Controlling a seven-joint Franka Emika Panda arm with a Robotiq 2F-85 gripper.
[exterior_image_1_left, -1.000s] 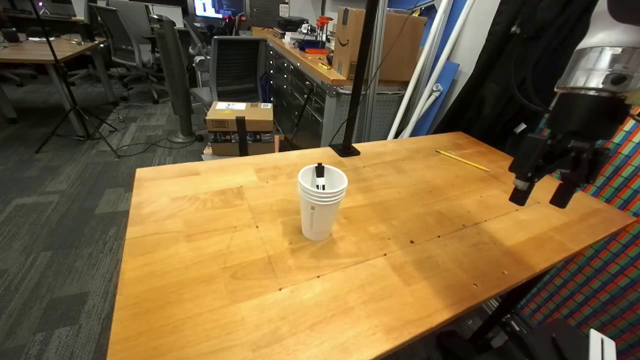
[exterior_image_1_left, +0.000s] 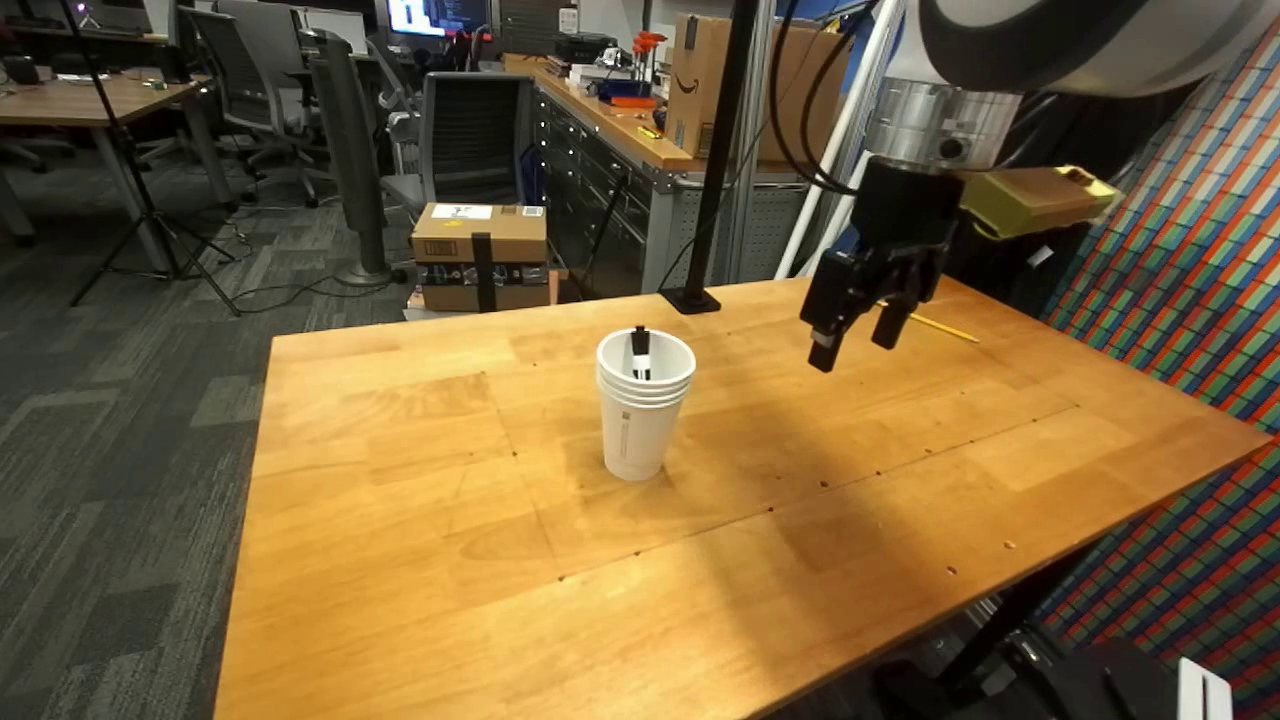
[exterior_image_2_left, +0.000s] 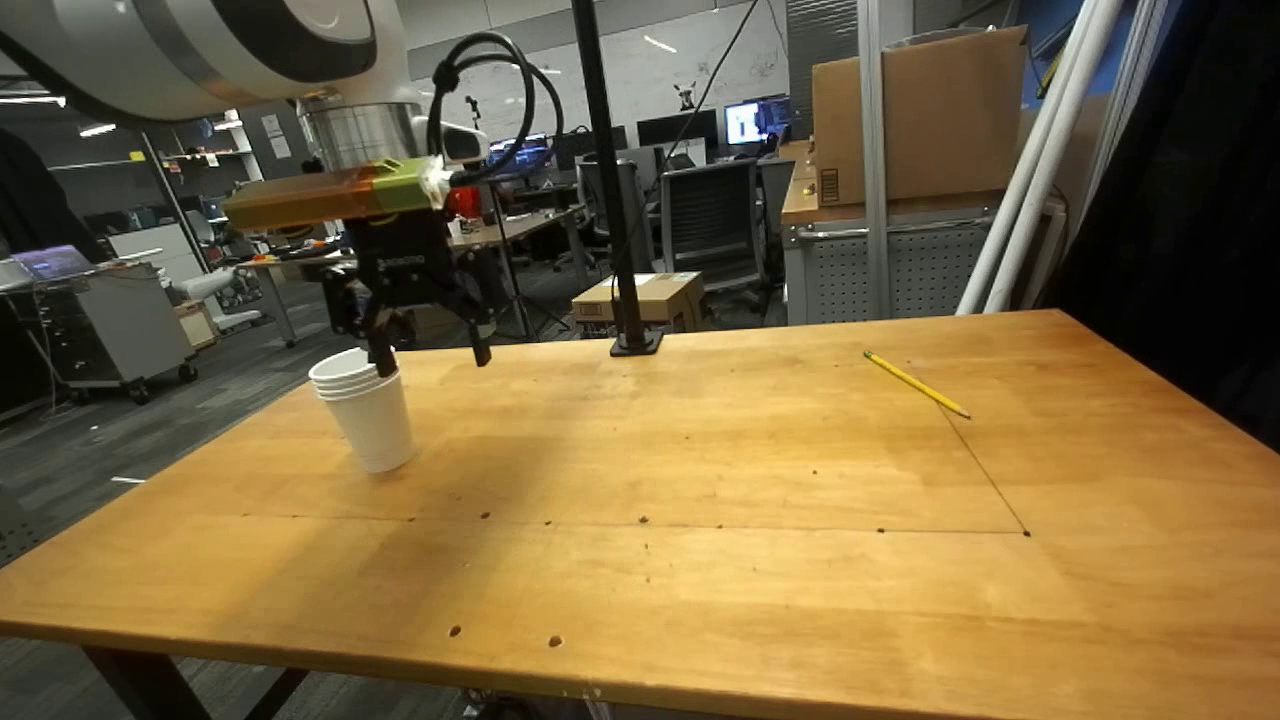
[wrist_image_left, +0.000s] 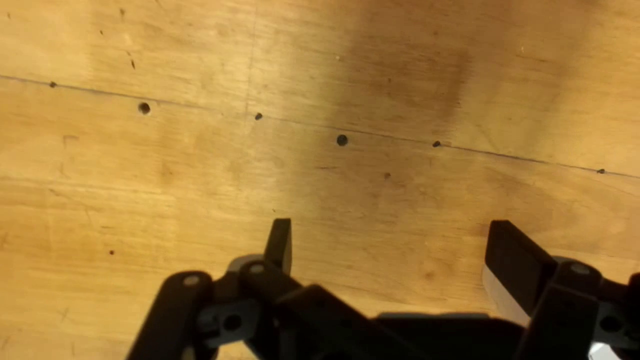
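Observation:
Open and empty, my gripper (exterior_image_1_left: 857, 348) hangs above the table, to the right of a stack of white cups (exterior_image_1_left: 638, 420) in exterior view 1. Inside the top cup stands a black-and-white marker-like item (exterior_image_1_left: 641, 353). From exterior view 2, one finger (exterior_image_2_left: 381, 350) overlaps the rim of the cups (exterior_image_2_left: 369, 420), and the gripper (exterior_image_2_left: 432, 364) is above table height. The wrist view has bare wood between the spread fingertips of the gripper; the cups cannot be made out there.
A yellow pencil (exterior_image_2_left: 917, 384) lies on the far part of the wooden table (exterior_image_2_left: 720, 600). At the table's back edge a black post (exterior_image_1_left: 692, 300) rises from its base. The rest of the tabletop is clear.
My gripper has moved left in exterior view 1, from near the right table edge toward the cups, and stays open. The cups and pencil have not moved.

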